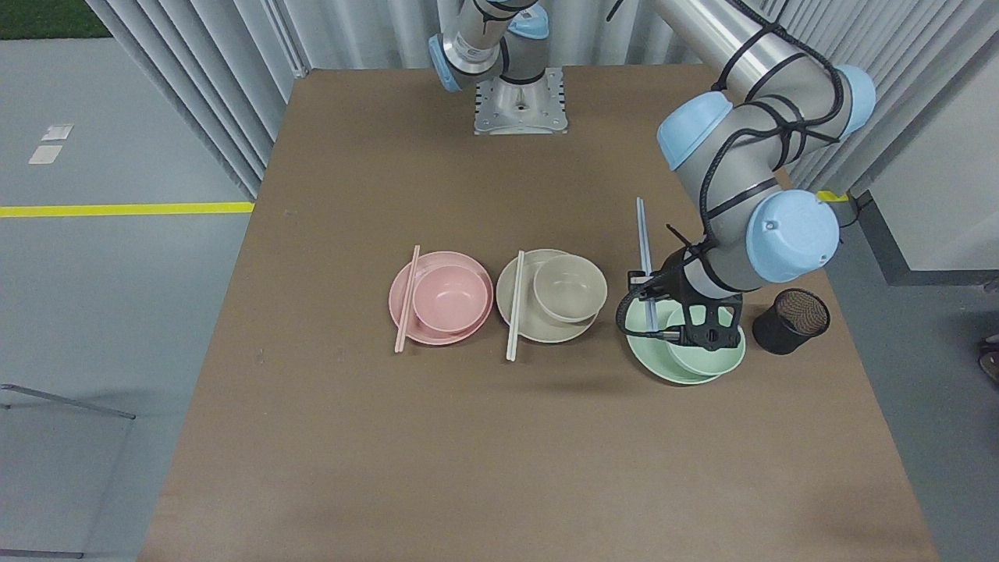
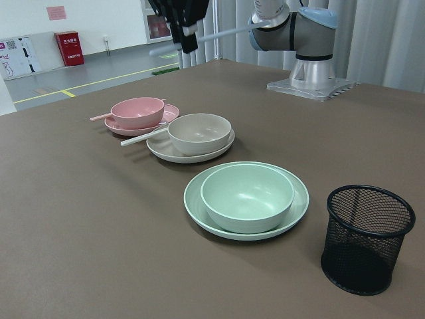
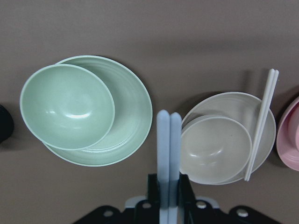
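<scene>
Light blue chopsticks (image 3: pixel 163 140) are held upright along the wrist view in my gripper, which is shut on them above the table; the front view shows them (image 1: pixel 642 234) over the mint plate (image 1: pixel 655 365) with its mint bowl (image 3: pixel 67 105). A cream plate (image 2: pixel 159 149) carries a cream bowl (image 2: pixel 199 133) and white chopsticks (image 1: pixel 515 309). Farther left, a pink plate (image 1: pixel 403 290) carries a pink bowl (image 1: pixel 450 299) and pink chopsticks (image 1: pixel 407 309).
A black mesh cup (image 2: pixel 358 259) stands right of the mint set. The near table (image 1: pixel 524 449) is clear. My arm's base (image 1: pixel 520 112) is at the back.
</scene>
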